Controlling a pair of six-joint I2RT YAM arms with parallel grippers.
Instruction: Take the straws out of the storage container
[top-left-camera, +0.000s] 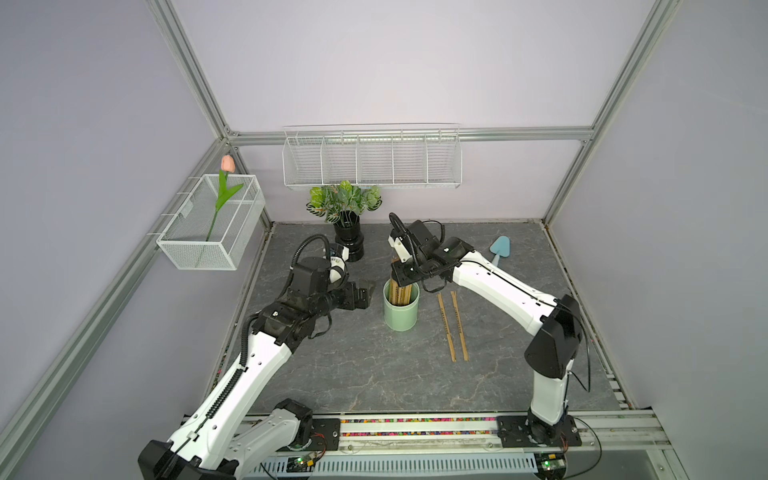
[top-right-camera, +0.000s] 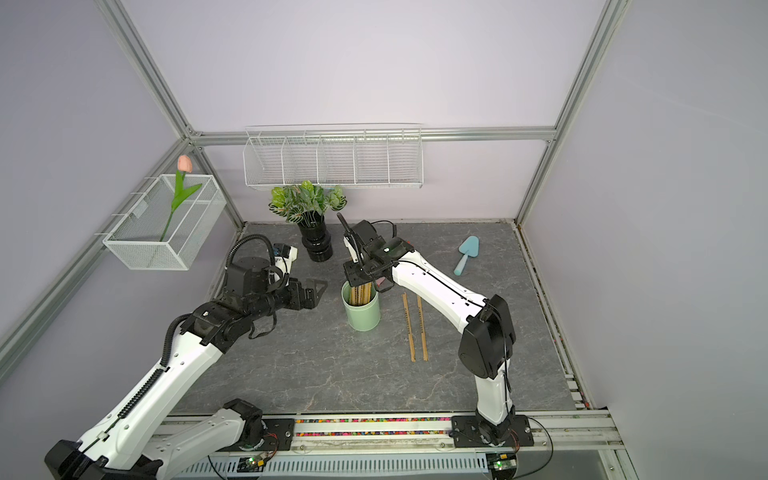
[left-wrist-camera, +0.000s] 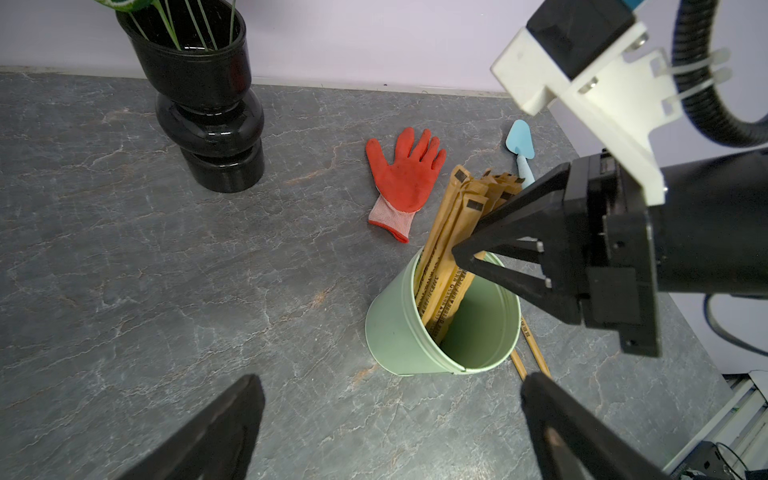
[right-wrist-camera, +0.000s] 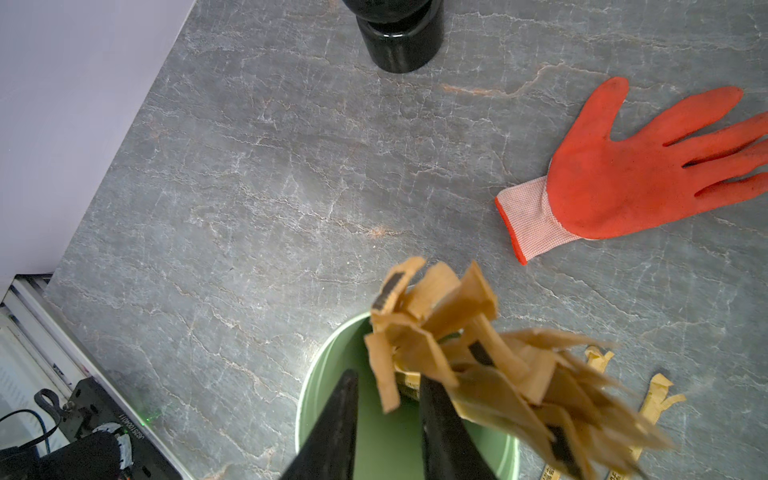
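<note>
A green container (left-wrist-camera: 385, 336) stands mid-table, holding several straws in brown paper wrappers (left-wrist-camera: 444, 264). My right gripper is over the container, its fingers part apart among the straw tops; whether anything is between them is unclear. My left gripper is open, left of the container with nothing between its fingers. Two wrapped straws (top-left-camera: 444, 328) (top-left-camera: 458, 328) lie on the table to the container's right.
A black vase with plants (left-wrist-camera: 216, 120) stands behind on the left. A red glove (right-wrist-camera: 624, 184) lies behind the container and a blue trowel (top-right-camera: 469, 248) at the back right. Wire baskets (top-left-camera: 209, 248) hang on the walls. The front table is largely clear.
</note>
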